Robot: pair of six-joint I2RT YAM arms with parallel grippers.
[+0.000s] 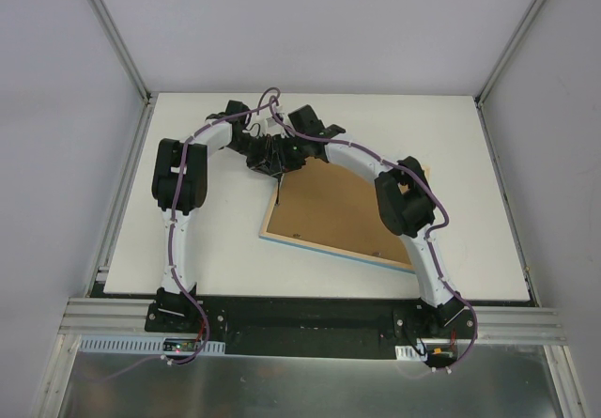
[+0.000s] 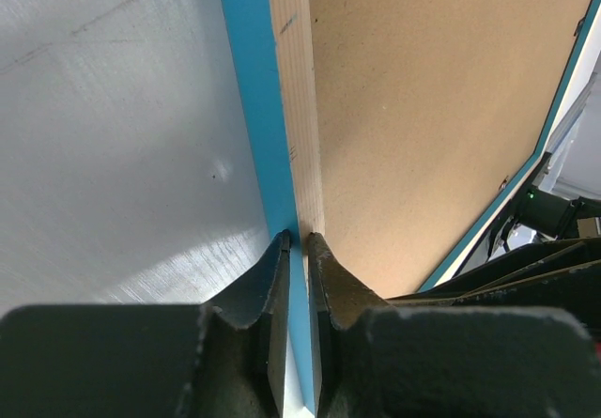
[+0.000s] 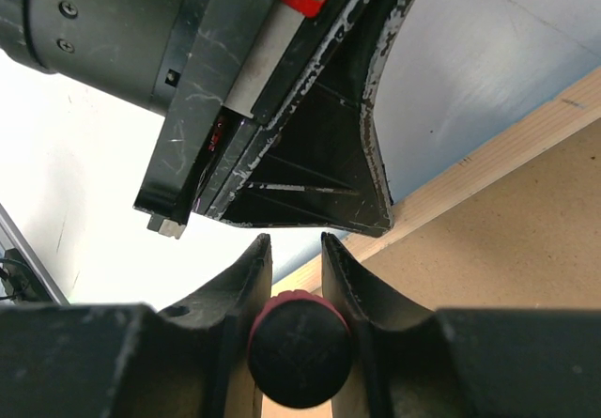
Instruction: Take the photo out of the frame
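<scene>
The frame [image 1: 343, 216] lies back-up on the white table, showing a brown backing board [image 2: 423, 99] with small clips and a wooden, blue-edged rim [image 2: 291, 108]. Both grippers are close together over its left edge in the top view. My left gripper is shut with its tips on the rim, where wood meets blue edge. My right gripper is shut on a dark cylindrical tool with a red ring [image 3: 299, 352], above the rim beside the left gripper's body. The tool's thin dark shaft points down at the board's left edge in the top view. The photo is hidden.
The white table [image 1: 150, 249] is clear around the frame, with grey walls at the back and sides. The two arms crowd each other at the frame's left edge.
</scene>
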